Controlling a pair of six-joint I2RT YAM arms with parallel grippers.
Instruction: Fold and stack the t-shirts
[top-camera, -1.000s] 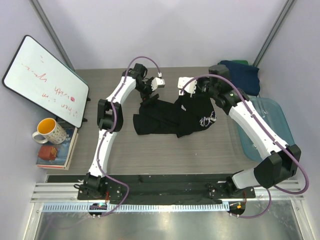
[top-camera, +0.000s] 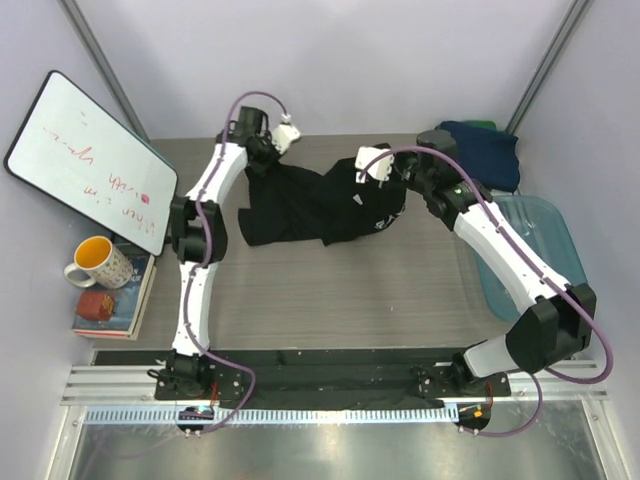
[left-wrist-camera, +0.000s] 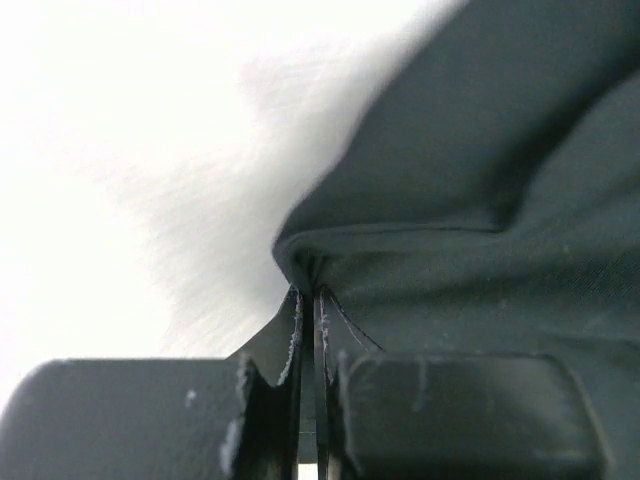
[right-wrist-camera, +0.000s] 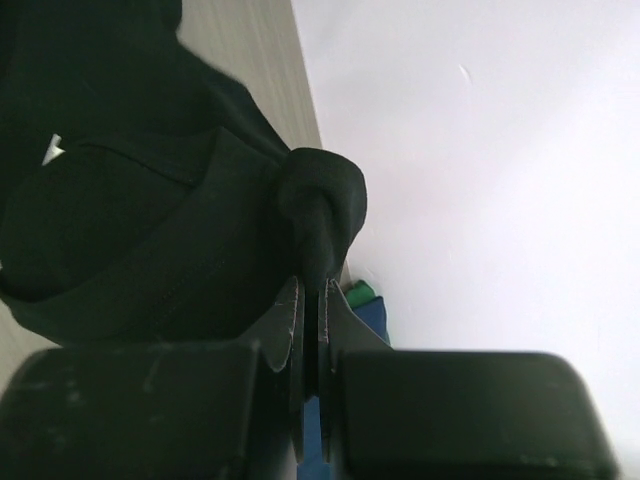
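Observation:
A black T-shirt (top-camera: 300, 205) is stretched across the table between my two grippers, part of it lying on the wood. In the top view my left gripper (top-camera: 272, 150) is at the back left, shut on an edge of the shirt, which runs into its fingers in the left wrist view (left-wrist-camera: 310, 315). My right gripper (top-camera: 385, 165) is at the back right, shut on a bunched fold of the shirt, seen between its fingertips in the right wrist view (right-wrist-camera: 312, 300). The shirt's middle sags, with a small white mark visible.
Dark blue folded cloth (top-camera: 480, 155) with green beneath lies at the back right. A teal tray (top-camera: 540, 240) is at the right. A whiteboard (top-camera: 90, 150), mug (top-camera: 95, 260) and books (top-camera: 130, 310) stand at the left. The front middle is clear.
My left gripper has moved left and back with the shirt, whose lying part has shifted the same way. My right gripper is nearly still.

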